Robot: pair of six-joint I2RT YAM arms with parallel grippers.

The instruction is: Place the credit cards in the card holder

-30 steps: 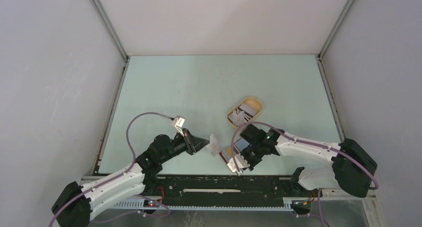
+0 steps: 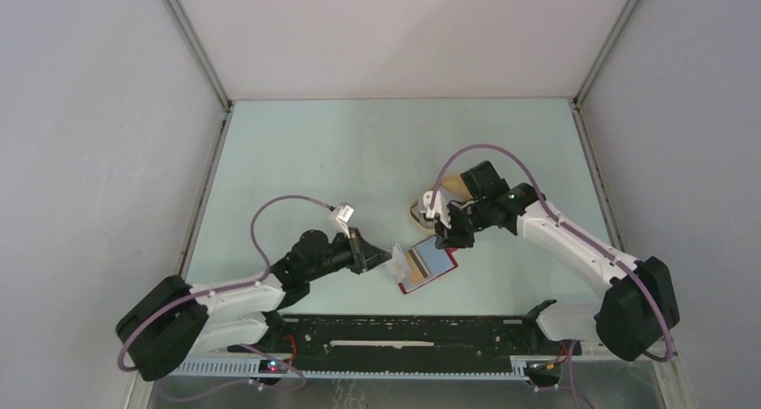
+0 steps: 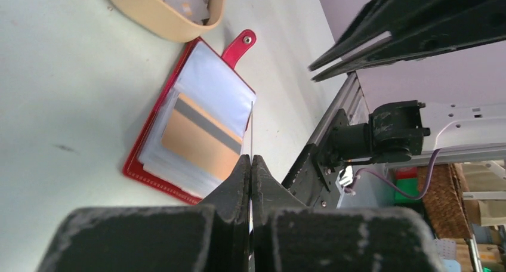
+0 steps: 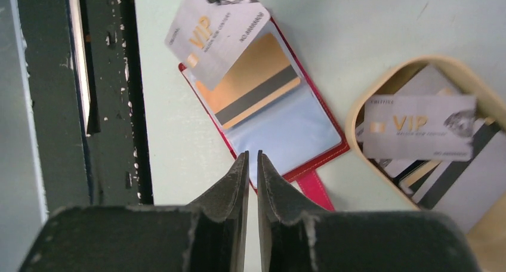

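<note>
A silver VIP card is gripped by my left gripper, which is shut on its edge; in the left wrist view the card shows edge-on as a thin line. It hangs over one end of the red card holder [image 2: 431, 264]. Lying open on the table, the holder has pale blue sleeves and a gold card [image 4: 253, 81] with a dark stripe in it. My right gripper is above the holder's strap end, shut, nothing between its fingers. Whether the silver card touches the holder, I cannot tell.
Beyond the holder, close to its strap end, stands a tan oval basket [image 3: 161, 18] with several cards, a silver VIP card [image 4: 417, 129] on top. The right arm partly covers it in the top view. The table's left and back are clear.
My left gripper has moved right with its card, now over the holder's end. The right gripper went away from the front edge, toward the basket.
</note>
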